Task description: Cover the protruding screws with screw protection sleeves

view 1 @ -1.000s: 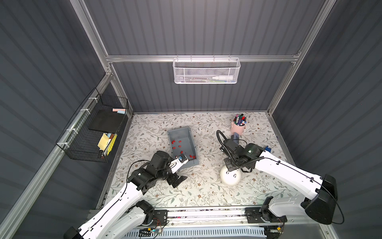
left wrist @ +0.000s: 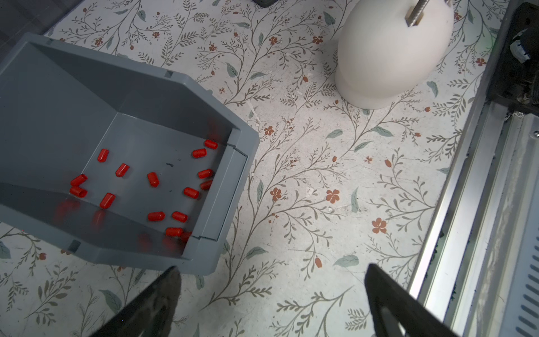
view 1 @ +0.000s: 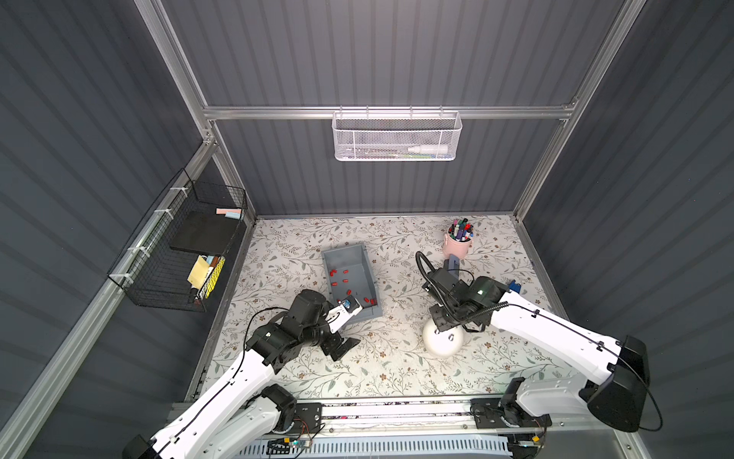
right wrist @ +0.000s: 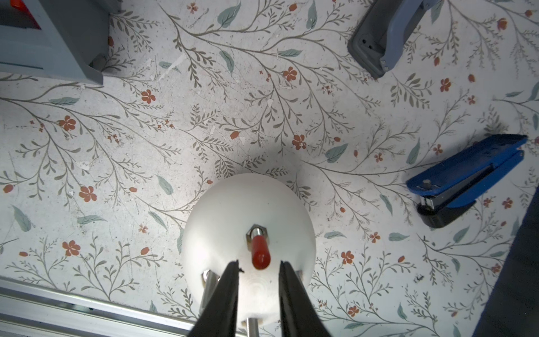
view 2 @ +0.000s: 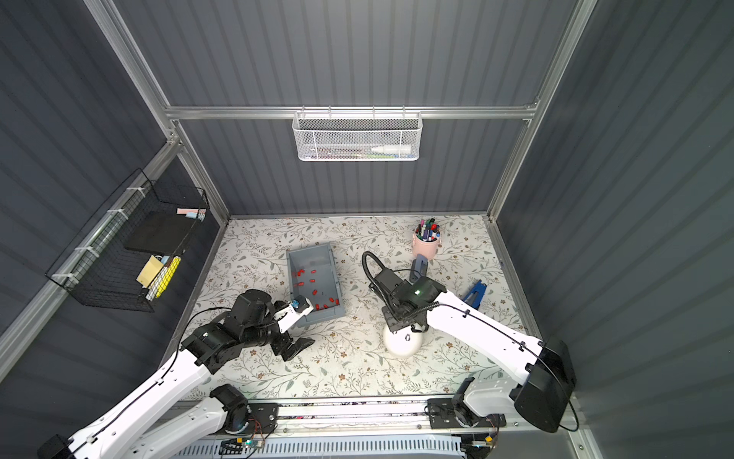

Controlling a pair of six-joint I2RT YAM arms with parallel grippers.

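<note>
A white dome (right wrist: pixel 224 213) bears several protruding screws. On its far-side screw sits a red sleeve (right wrist: pixel 260 252), with bare metal and a nut showing at the base; a front screw (right wrist: pixel 252 327) and a left screw (right wrist: pixel 209 289) look bare. My right gripper is open over the dome, its fingertips to either side of the sleeve's end in the picture; contact cannot be told. Loose red sleeves (left wrist: pixel 153 179) lie scattered in the grey bin (left wrist: pixel 224 193). Beside that bin, my left gripper stands wide open and empty.
A blue stapler (right wrist: pixel 466 179) and a grey tool (right wrist: pixel 387 33) lie right of and behind the dome. The pink pen cup (view 1: pixel 457 246) stands farther back. Between bin and dome the patterned tabletop (left wrist: pixel 292 179) is clear.
</note>
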